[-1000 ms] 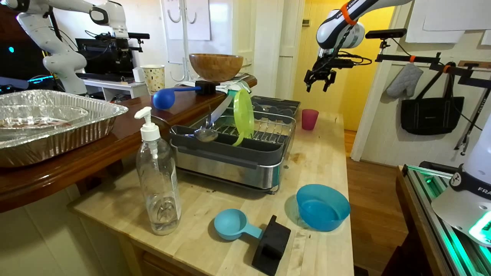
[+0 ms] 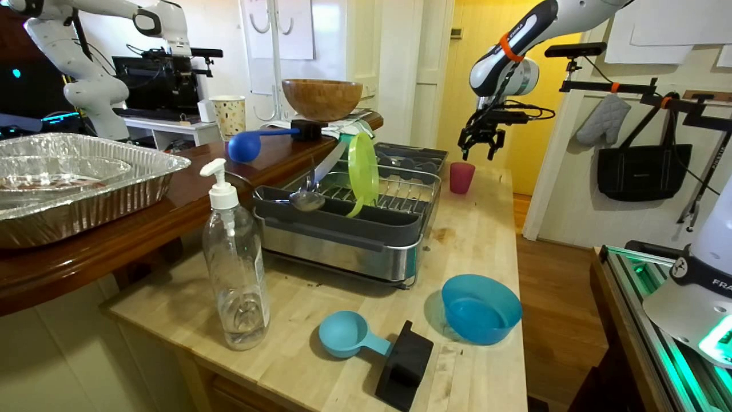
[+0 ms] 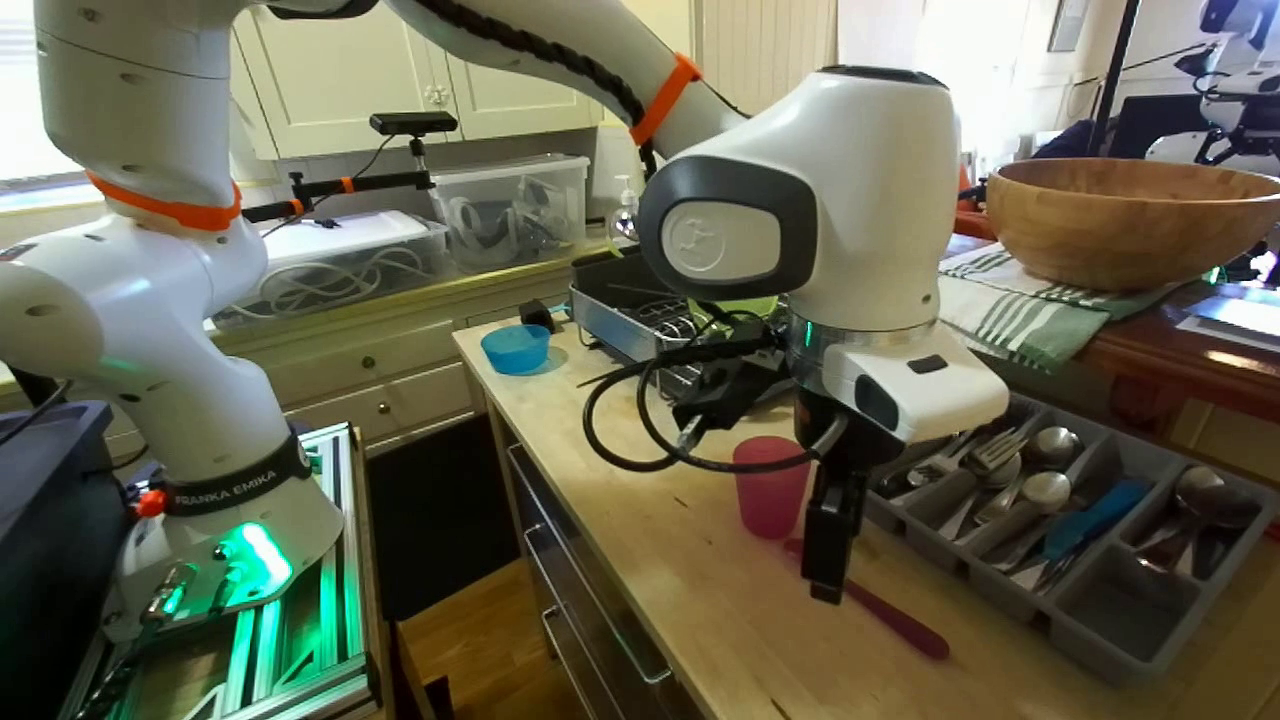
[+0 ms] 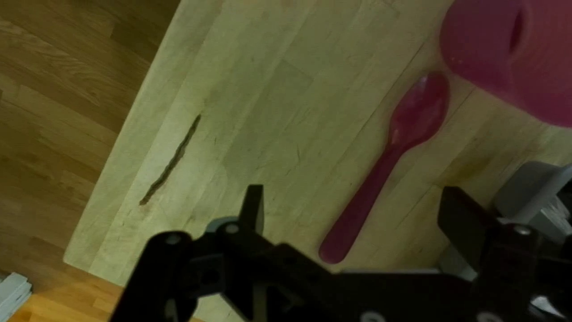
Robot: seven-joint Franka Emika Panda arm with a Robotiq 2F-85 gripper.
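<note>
In the wrist view a dark pink spoon (image 4: 366,196) lies flat on the wooden counter, its bowl toward the pink cup (image 4: 498,59). My gripper is open above it, with the spoon's handle showing below the gap and nothing held. Exterior view 2 shows the gripper (image 3: 828,576) over the counter, hiding part of the spoon (image 3: 894,620); the cup (image 3: 770,486) stands upright just behind. From exterior view 1, the gripper (image 2: 482,152) hangs higher than the cup (image 2: 461,178), and the spoon cannot be seen.
A grey cutlery tray (image 3: 1116,600) full of utensils lies close beside the spoon. The dish rack (image 2: 343,233), a blue bowl (image 2: 480,309) and a clear pump bottle (image 2: 235,274) stand farther along the counter. Bare wood lies toward the counter's open edge (image 4: 115,145).
In exterior view 1 my gripper has come lower and a little to the right, and its wrist has turned. The cup and the other objects have stayed where they were.
</note>
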